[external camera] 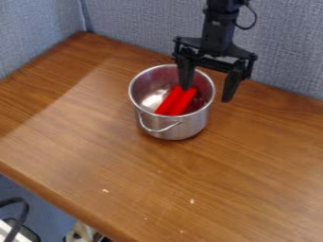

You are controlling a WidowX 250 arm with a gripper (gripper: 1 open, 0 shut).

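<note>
A steel pot (190,121) with a wire handle stands on the wooden table, upper middle. Inside it lies an elongated red object (175,101), tilted along the pot, with something pale beside it. My black gripper (206,89) hangs over the pot's back part with its fingers spread open, one above the pot and the other just past its right side. Whether a finger touches the red object or the rim I cannot tell.
The wooden table (89,142) is clear to the left, front and right of the pot. A grey wall runs along the back. Some cables lie at the lower left corner.
</note>
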